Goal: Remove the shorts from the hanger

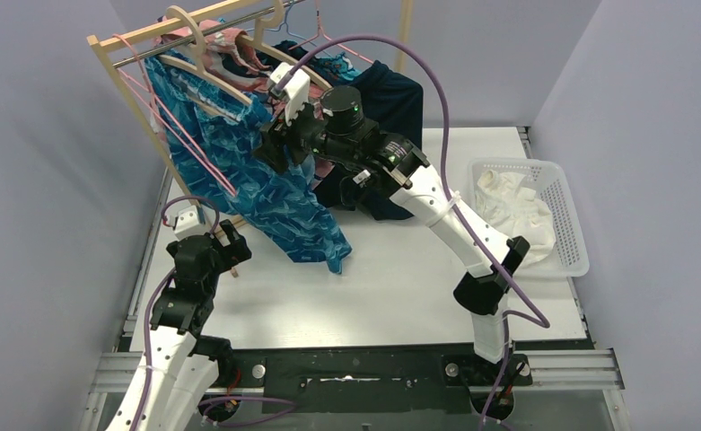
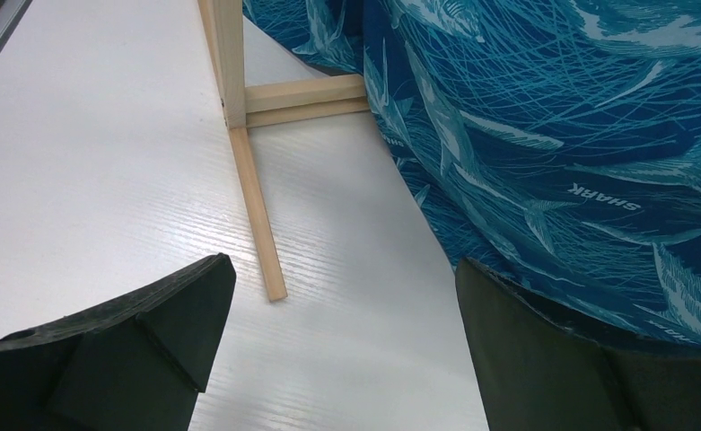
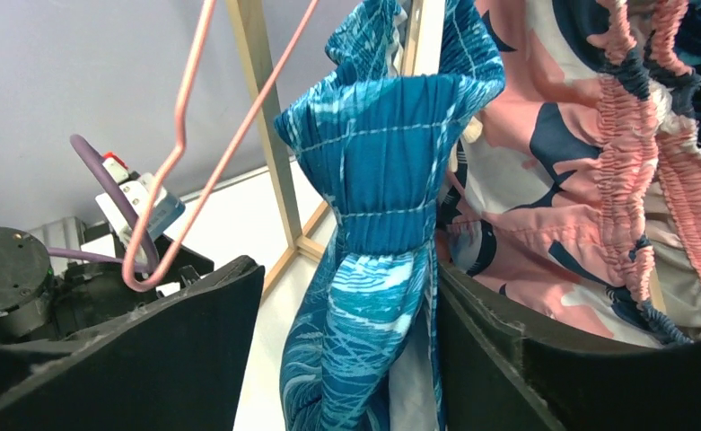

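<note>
Blue shark-print shorts point(image 1: 225, 148) hang from a wooden hanger point(image 1: 216, 79) near the rack's left end. In the right wrist view their waistband point(image 3: 387, 148) hangs over the hanger's end. My right gripper is part open around the waistband side; one finger point(image 3: 212, 314) stands apart from the cloth on the left, the other lies close along its right edge. Whether that finger touches cannot be told. My left gripper is open left of the shorts' lower part, nothing between its fingers, with blue cloth point(image 2: 553, 180) close behind its right finger.
An empty pink hanger point(image 1: 185, 144) dangles left of the shorts. Pink patterned clothing point(image 3: 553, 180) and dark clothing point(image 1: 387, 108) hang to their right. A white basket point(image 1: 571, 220) with white cloth stands at the right; the table's front middle is clear.
</note>
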